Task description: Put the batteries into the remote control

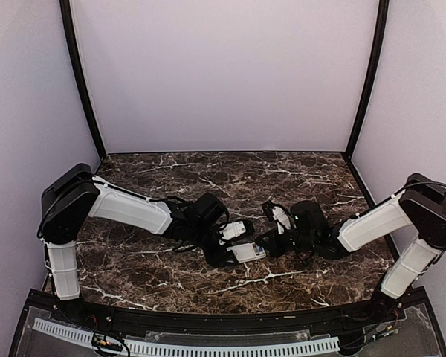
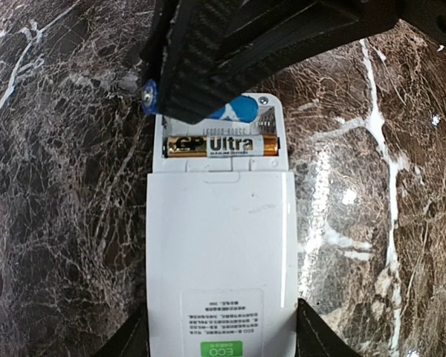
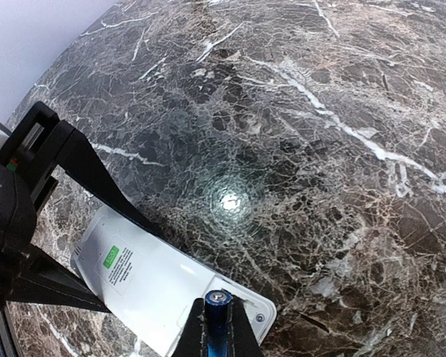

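Observation:
The white remote control (image 2: 221, 238) lies back side up, and my left gripper is shut on its sides near the labelled end. Its battery bay (image 2: 264, 123) is uncovered at the far end. One GP Ultra battery (image 2: 221, 146) lies in the slot nearer the cover. A blue battery (image 3: 217, 316) is pinched in my right gripper, end toward the camera. From the left wrist, this blue battery (image 2: 241, 109) shows at the other slot, largely hidden behind the right fingers (image 2: 201, 63). I cannot tell whether it is seated.
Dark marbled tabletop (image 1: 230, 178) is free behind and in front of the two arms. A white slotted strip (image 1: 230, 349) runs past the table's front edge. The left gripper's body (image 3: 7, 216) stands close on the right wrist camera's left side.

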